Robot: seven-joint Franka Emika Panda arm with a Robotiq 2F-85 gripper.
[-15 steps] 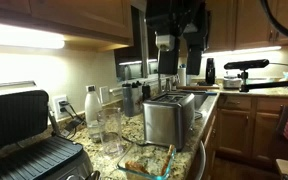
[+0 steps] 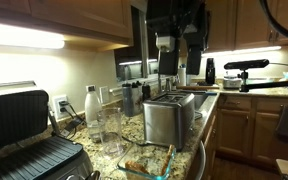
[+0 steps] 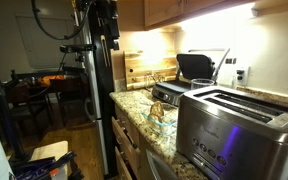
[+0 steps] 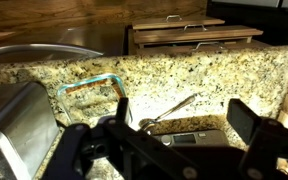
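Observation:
High above the counter, my gripper points down with its fingers apart and nothing between them. In exterior view 1 the same gripper (image 2: 181,62) hangs in front of and above the silver toaster (image 2: 166,122). A glass dish (image 4: 66,104) with a pale blue rim lies on the counter, left of the fingers in the wrist view. Browned pieces of food (image 2: 136,166) show in it from the side. Below the gap between the fingers, a metal spoon-like utensil (image 4: 174,109) rests on the granite, partly hidden by the gripper.
An open contact grill (image 2: 22,125) stands at the left of exterior view 1. Clear containers (image 2: 111,130) and a white bottle (image 2: 92,105) stand along the wall. Bare granite (image 4: 209,75) runs along the counter's edge, with wooden drawers (image 4: 189,33) below it.
The arm and the counter objects look unmoved. A red shape at the right edge of exterior view 1 a second ago is no longer there.

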